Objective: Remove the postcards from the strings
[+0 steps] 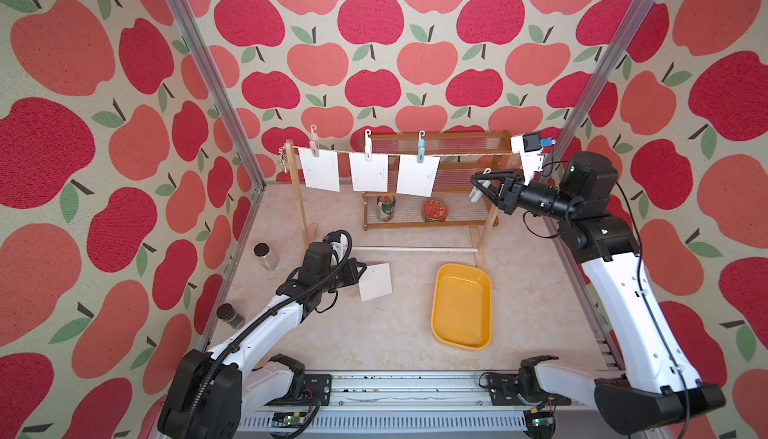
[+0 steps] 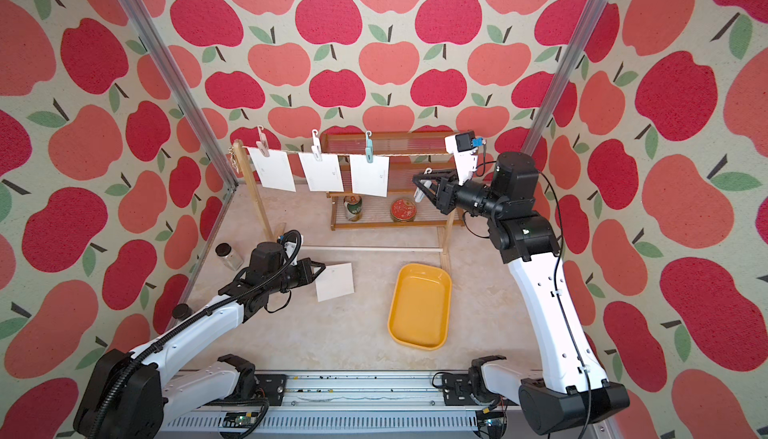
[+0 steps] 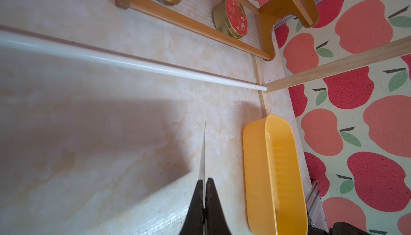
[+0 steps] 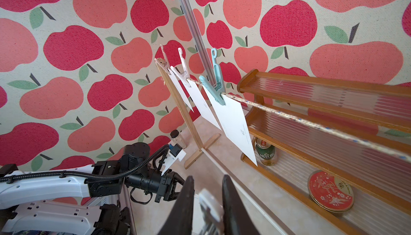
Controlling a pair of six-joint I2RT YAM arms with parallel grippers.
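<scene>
Three white postcards hang from the string (image 4: 308, 122): the left postcard (image 1: 321, 171) under a pinkish clip (image 1: 313, 142), the middle postcard (image 1: 369, 175) under a white clip (image 1: 368, 144), the right postcard (image 1: 417, 178) under a teal clip (image 1: 421, 148). Low over the table, my left gripper (image 1: 364, 269) is shut on a loose postcard (image 1: 377, 282), seen edge-on in the left wrist view. My right gripper is shut on a pale clothespin (image 4: 210, 205), just in front of the rack's right end.
A yellow tray (image 1: 437, 311) lies empty at the front right. Behind the rack, a wooden shelf (image 1: 472, 224) holds a can (image 1: 385, 208) and a red tin (image 1: 434, 211). Jars (image 1: 265, 256) stand at the left. The front middle of the table is clear.
</scene>
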